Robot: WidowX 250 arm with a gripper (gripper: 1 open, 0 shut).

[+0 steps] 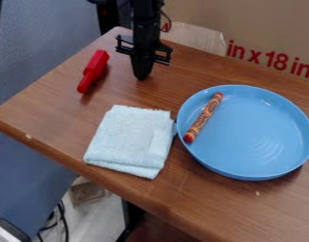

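Note:
A black gripper hangs over the back of the wooden table, its fingers small and dark, so their state is unclear. Left of it lies a red object. A folded light-blue cloth lies in the middle front. On the right, a blue plate holds an orange crayon-like stick on its left part.
A cardboard box with red print stands behind the table. The wood between gripper, cloth and plate is clear. The table's left edge runs beside a blue-grey surface and floor with cables.

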